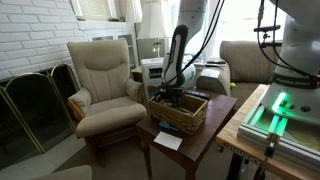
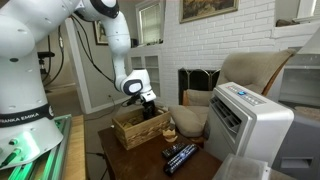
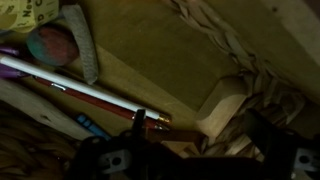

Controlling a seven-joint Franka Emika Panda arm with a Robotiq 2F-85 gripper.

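Observation:
A wicker basket stands on the dark table, and my gripper reaches down into it from above. In exterior view 2 the same basket has the dark gripper low at its far side. The wrist view shows the fingers apart with nothing held between the fingers. Beneath them lie a white stick like a pencil, a darker reddish one alongside, a small blue item, a round reddish object, a grey strip and a pale wooden piece.
Dark devices resembling remotes lie on the table beside the basket. A white sheet and a blue item are near its front edge. A white appliance and a beige armchair stand close by.

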